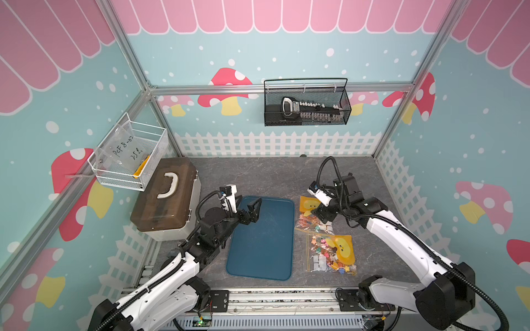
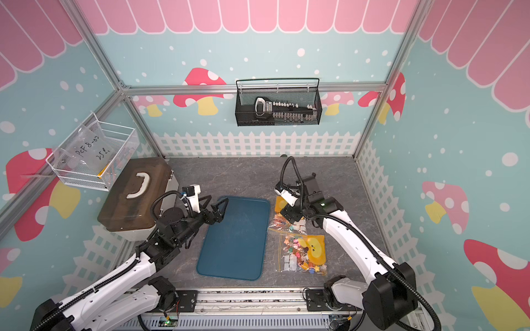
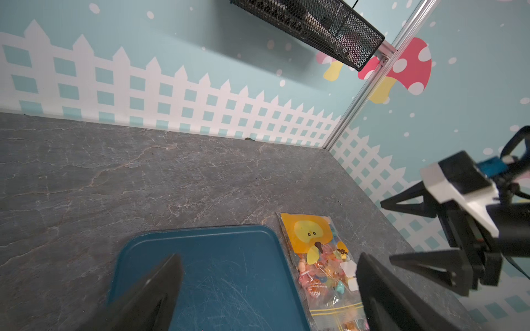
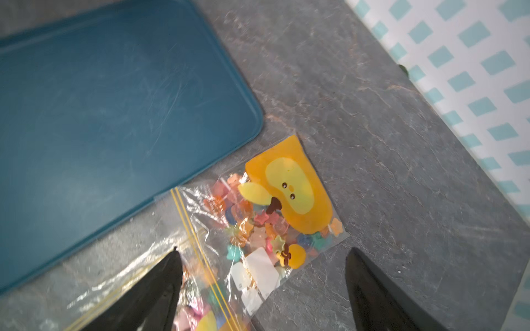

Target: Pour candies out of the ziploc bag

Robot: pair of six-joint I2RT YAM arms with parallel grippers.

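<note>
Two clear ziploc bags of colourful candies lie flat on the grey table, right of the blue tray (image 1: 260, 237). The far bag (image 4: 287, 190), with a yellow cartoon print, is partly hidden by my right gripper (image 1: 317, 201) in the top views. In the right wrist view that gripper's fingers (image 4: 381, 292) stand apart above the bags, with nothing held. The near bag (image 1: 331, 253) lies fully in sight, closer to the front edge. My left gripper (image 1: 256, 210) hovers over the tray's far left part, open and empty.
A brown-lidded box (image 1: 165, 193) stands left of the tray, under a white wire basket (image 1: 129, 151). A black mesh basket (image 1: 307, 104) hangs on the back wall. Bare table lies behind the tray.
</note>
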